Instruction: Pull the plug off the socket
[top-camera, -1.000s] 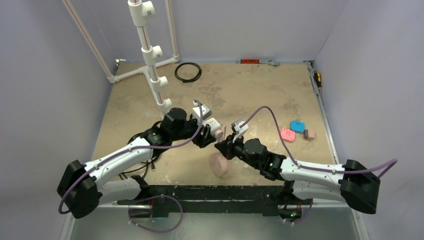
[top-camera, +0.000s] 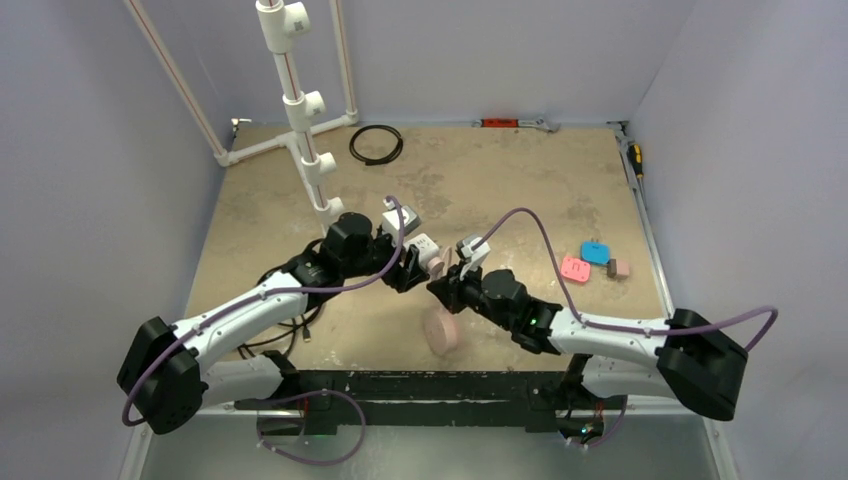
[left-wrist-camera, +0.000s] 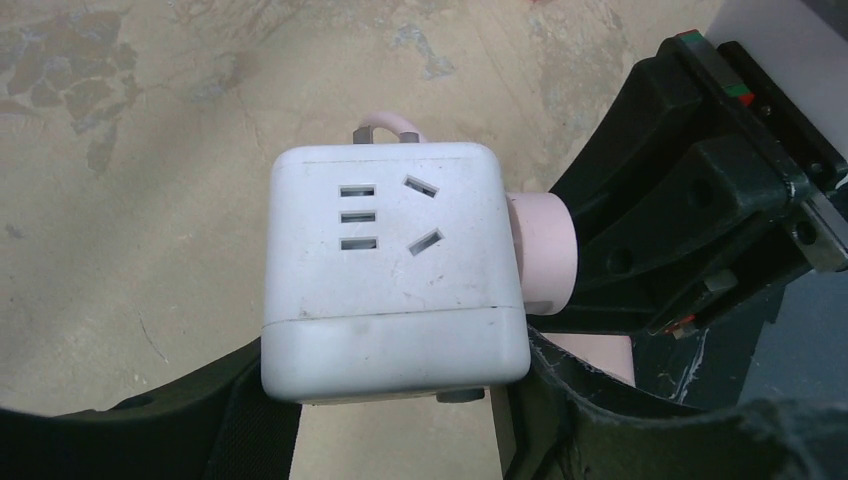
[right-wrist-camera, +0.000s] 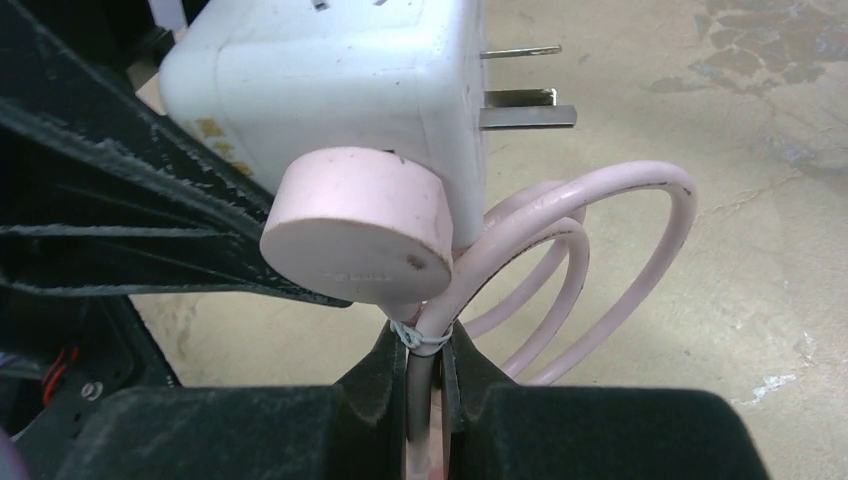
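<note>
The white socket cube (left-wrist-camera: 390, 260) is held up between the fingers of my left gripper (top-camera: 420, 258), seen in the left wrist view with slots facing the camera. A round pink plug (right-wrist-camera: 355, 240) sits against the cube's side (right-wrist-camera: 320, 80). Its looped pink cord (right-wrist-camera: 640, 170) is tied in a bundle, and my right gripper is shut on that cord just below the plug. In the top view both grippers meet over the middle of the table, with a pink round object (top-camera: 441, 330) hanging below the right one.
The table (top-camera: 500, 180) is mostly clear at the back. Pink (top-camera: 575, 269) and blue (top-camera: 594, 252) blocks lie at the right, a black cable coil (top-camera: 376, 145) at the back, a white pipe stand (top-camera: 300, 120) at the left, and more cables near the left arm.
Both grippers now stand slightly left of where they were about a second ago, with socket and cord moved along.
</note>
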